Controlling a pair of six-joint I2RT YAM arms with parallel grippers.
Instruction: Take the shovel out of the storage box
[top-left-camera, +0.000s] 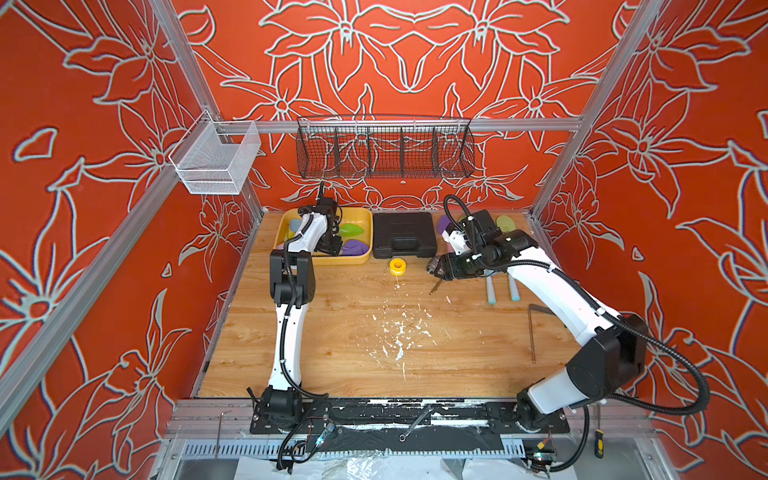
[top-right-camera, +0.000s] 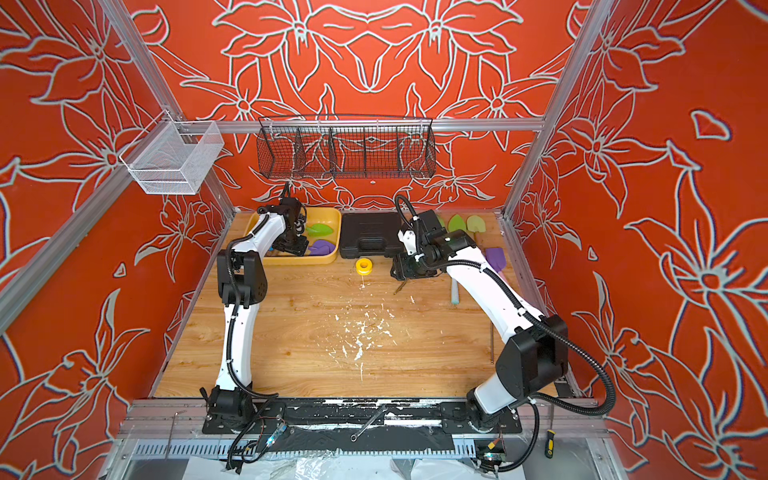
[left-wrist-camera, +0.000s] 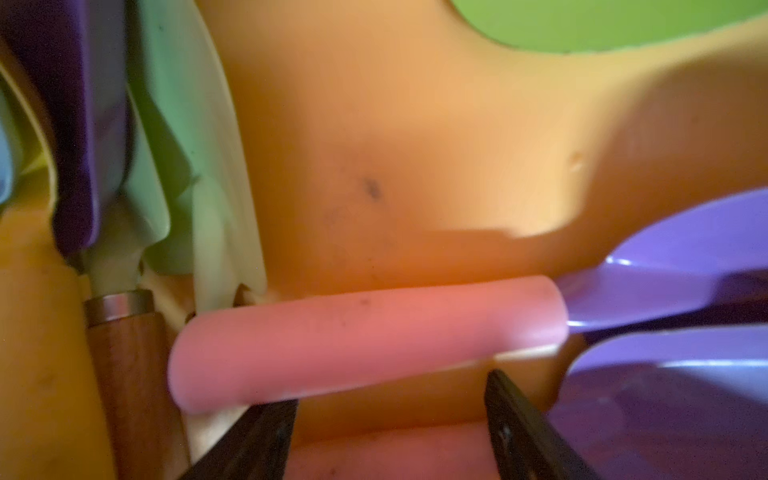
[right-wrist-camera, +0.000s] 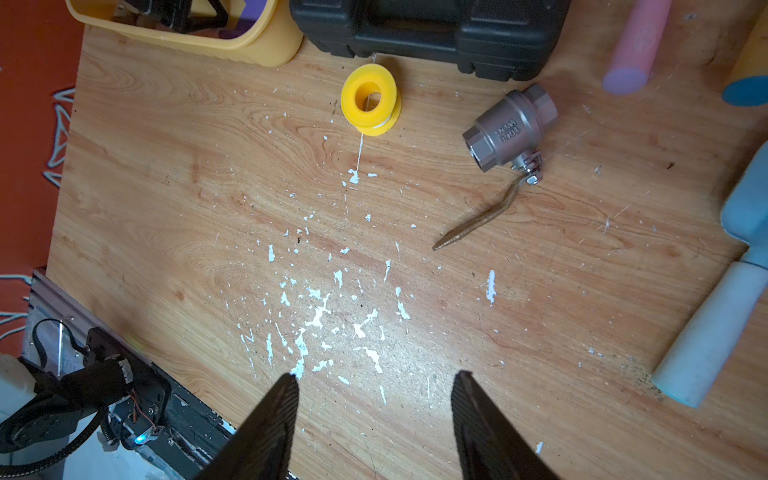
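Inside the yellow storage box (top-left-camera: 365, 216) lies a shovel with a pink handle (left-wrist-camera: 360, 340) and a purple blade (left-wrist-camera: 664, 264). A second pink handle (left-wrist-camera: 384, 454) and another purple blade (left-wrist-camera: 680, 400) show at the bottom of the left wrist view. My left gripper is open in the box, its fingertips just below the upper pink handle, with part of the lower handle visible between its fingers. Over the wooden table, my right gripper stands open with nothing between its fingers. The left arm partly covers the box in both top views.
Green and purple tools with a wooden handle (left-wrist-camera: 137, 376) crowd the box's left side. A green blade (top-left-camera: 350, 229) lies at its back. Outside are a black case (top-left-camera: 405, 234), yellow tape roll (top-left-camera: 397, 266) and metal valve (right-wrist-camera: 512, 128). The table's centre is clear.
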